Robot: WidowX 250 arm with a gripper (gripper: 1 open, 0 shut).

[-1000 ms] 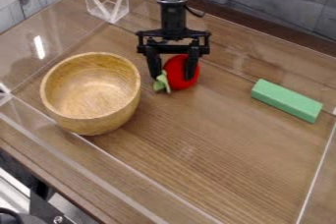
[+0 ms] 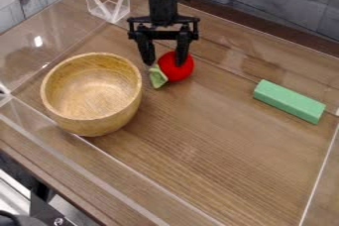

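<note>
A black robot gripper [image 2: 165, 38] reaches down from the top centre, over a red round object [image 2: 177, 66] with a green leafy top [image 2: 157, 75], perhaps a strawberry or tomato toy. The fingers are at or just above the red object's upper left; whether they touch it or are shut is not clear.
A wooden bowl [image 2: 93, 93] sits on the left of the table. A green block [image 2: 288, 102] lies at the right. The front of the table [image 2: 212, 170] is clear.
The gripper has shifted slightly up and left, uncovering more of the red object, which has also moved slightly to the back and left.
</note>
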